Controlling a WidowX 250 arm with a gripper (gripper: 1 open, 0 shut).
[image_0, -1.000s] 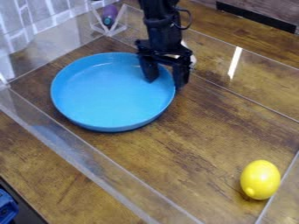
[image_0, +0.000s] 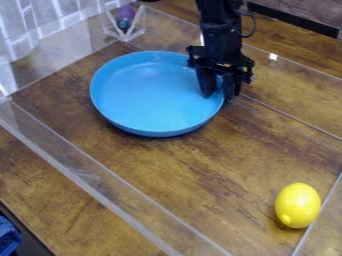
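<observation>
The black gripper (image_0: 214, 70) is at the top middle, pointing down over the right rim of a blue round plate (image_0: 150, 96). Its fingers touch or overlap that rim; whether they are closed on it cannot be told. A yellow lemon-like object (image_0: 297, 205) lies at the lower right, well apart from the gripper.
A small purple object (image_0: 124, 22) is at the upper left. A blue item (image_0: 8, 240) shows at the lower left corner. The wooden surface (image_0: 187, 190) is clear in the middle and lower part, with clear borders along the left and right.
The plate has shifted to the right over the last second, with the gripper moving right alongside its rim. The lemon-like object has not moved.
</observation>
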